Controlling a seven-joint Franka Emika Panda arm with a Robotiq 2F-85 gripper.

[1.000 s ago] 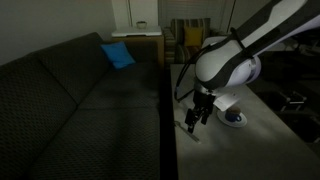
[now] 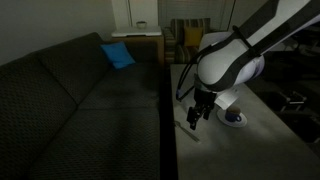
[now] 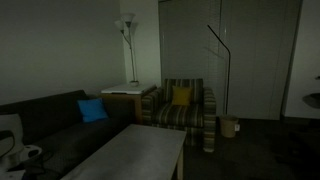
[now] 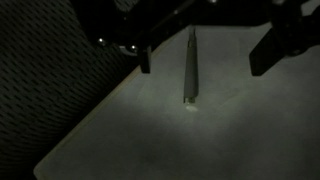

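Note:
A slim, stick-like object [image 4: 191, 75] lies on the pale tabletop, its lighter end toward the lower part of the wrist view. In exterior view 1 the same stick [image 2: 187, 131] shows near the table's sofa-side edge. My gripper is open above the table, its two dark fingers wide apart. Between them in the wrist view appears the stick, but it lies on the table and neither finger touches it. From exterior view 1, the gripper [image 2: 199, 118] hangs just beyond and to the right of the stick.
A white plate [image 2: 241, 122] with a dark round item [image 2: 233, 114] on it stands right of the gripper. Along the table's left runs a dark sofa [image 2: 95, 115] with a blue cushion [image 2: 117, 54].
About a second ago the gripper was slightly lower in exterior view 1, covering part of the stick. Now it is higher and farther back, and the stick shows clear on the table.

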